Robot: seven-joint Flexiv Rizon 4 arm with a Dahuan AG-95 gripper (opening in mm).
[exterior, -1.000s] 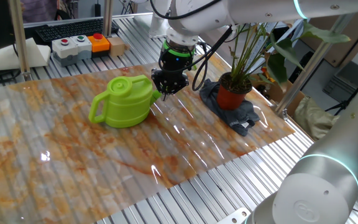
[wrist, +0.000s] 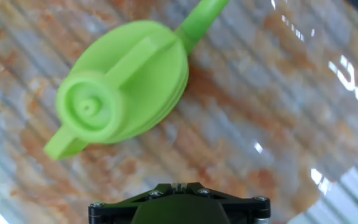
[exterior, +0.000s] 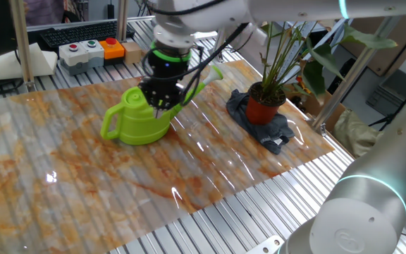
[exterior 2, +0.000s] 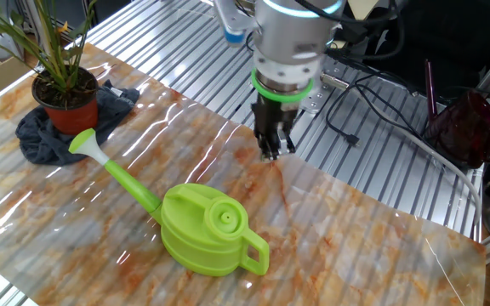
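Note:
A light green watering can (exterior: 143, 120) stands upright on the marbled sheet, its long spout toward the potted plant and its handle at the opposite end. In the wrist view, the can (wrist: 126, 84) fills the upper left, its round cap and top handle seen from above. My gripper (exterior 2: 276, 155) hangs in the air, pointing down, off to the side of the can and apart from it. At the bottom of the wrist view, the gripper looks shut, its black fingers meeting in the middle with nothing showing between them. In exterior view 1, the arm hides part of the spout.
A plant in a brown pot (exterior: 262, 106) stands on a dark cloth (exterior: 277, 136) near the spout end. A button box (exterior: 83, 56), an orange button box (exterior: 111, 51) and a keyboard (exterior: 80, 33) lie at the back. The front of the marbled sheet (exterior: 55, 197) is clear.
In exterior view 1 my gripper has moved left, from beside the can's spout to in front of the can's body in the picture. The can and the plant have stayed put.

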